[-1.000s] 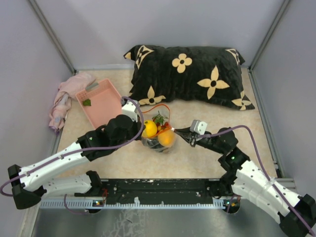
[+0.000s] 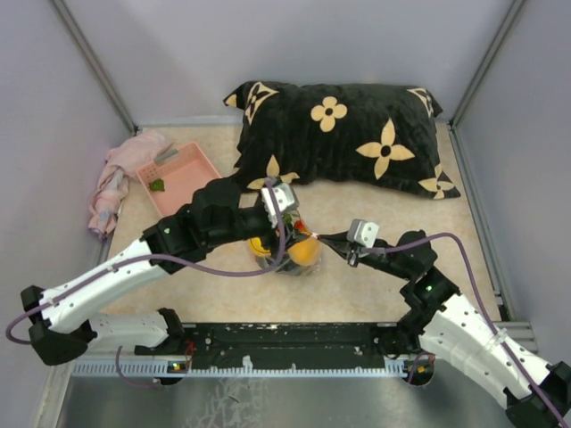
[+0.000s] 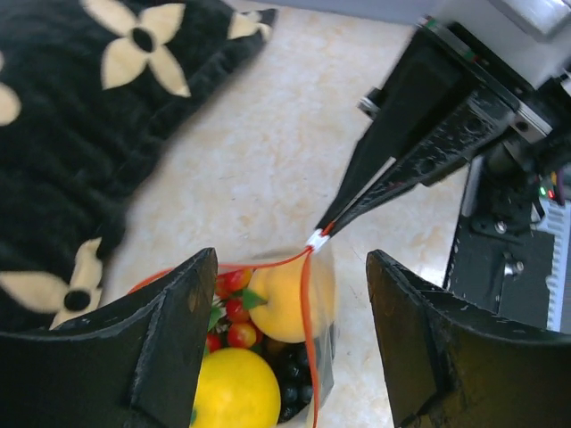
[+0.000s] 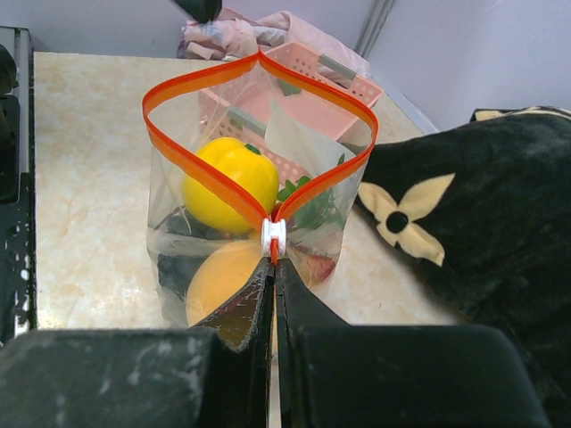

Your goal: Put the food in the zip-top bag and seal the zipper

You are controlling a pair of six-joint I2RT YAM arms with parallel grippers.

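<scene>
The clear zip bag (image 4: pixel 165 259) with orange zipper rims stands mid-table, its mouth gaping, holding a yellow pepper (image 4: pixel 223 183), an orange fruit (image 3: pixel 277 308), small tomatoes and greens. My right gripper is shut at the white slider (image 4: pixel 273 235), where the two zipper strips meet. My left gripper hangs open over the bag, its fingers (image 3: pixel 428 348) spread above the contents; in the top view its arm covers part of the bag.
A pink basket (image 2: pixel 183 178) with a green item and a pink cloth (image 2: pixel 107 192) lie at the left. A black patterned cushion (image 2: pixel 348 143) fills the back. Bare table surrounds the bag.
My left gripper has moved right and up in the top view, from the bag's left side to over it. The right arm is almost unchanged.
</scene>
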